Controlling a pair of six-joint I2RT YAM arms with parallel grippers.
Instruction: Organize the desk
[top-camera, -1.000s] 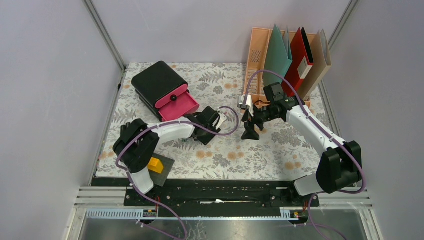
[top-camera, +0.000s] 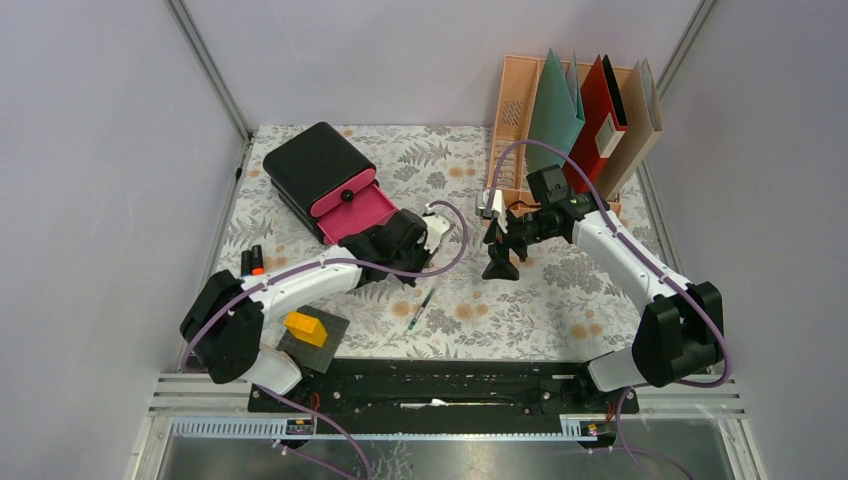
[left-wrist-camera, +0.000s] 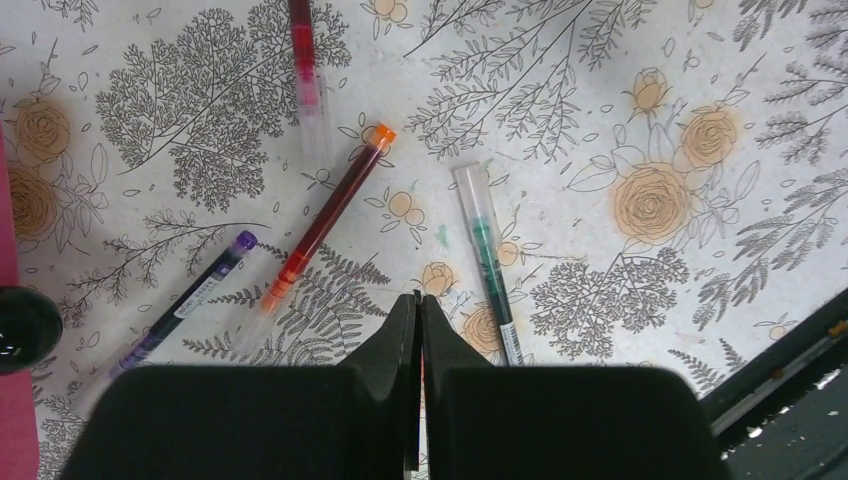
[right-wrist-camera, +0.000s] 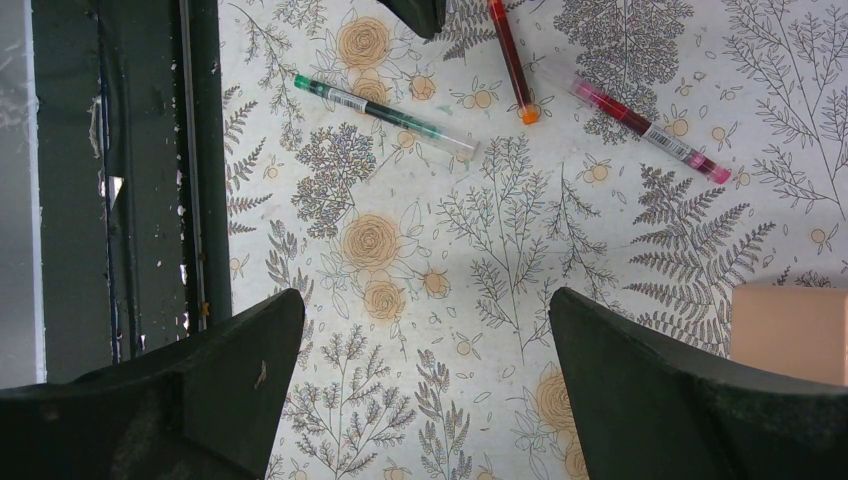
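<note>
My left gripper is shut with bare fingertips. Just right of them in the left wrist view, a green marker (left-wrist-camera: 487, 255) with a clear cap lies on the floral cloth, apart from the fingers. From above, the same marker (top-camera: 423, 308) rests below the left gripper (top-camera: 411, 281). Left of the fingers lie an orange-ended marker (left-wrist-camera: 328, 215), a purple one (left-wrist-camera: 195, 295) and a pink one (left-wrist-camera: 304, 60). A black case with an open pink drawer (top-camera: 352, 216) stands behind the left arm. My right gripper is open over bare cloth.
A wooden rack (top-camera: 513, 92) with upright folders fills the back right. At front left, a yellow block (top-camera: 306, 328) sits on a grey pad (top-camera: 332, 350), with black-bodied pens (top-camera: 257, 257) farther back. The front right of the cloth is clear.
The fingers of my left gripper closed without catching the green marker on the floral cloth. The left gripper has risen and its arm has swung; the green marker now lies to the right of its fingers, on the cloth. The right arm has stayed still.
</note>
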